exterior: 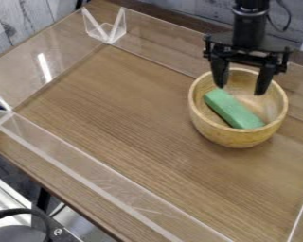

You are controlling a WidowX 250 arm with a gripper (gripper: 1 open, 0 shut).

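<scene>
A light wooden bowl (238, 134) sits on the right part of the wooden table. Inside it lies a green oblong block (233, 110), tilted along the bowl's floor. My black gripper (242, 77) hangs over the back of the bowl, its fingers spread apart and open, with nothing seen between them, above and behind the block.
Clear plastic corner pieces (105, 28) stand at the back left. A clear strip runs along the table's left side. A black coiled cable and round part lie at the lower left. The left and front of the table are otherwise free.
</scene>
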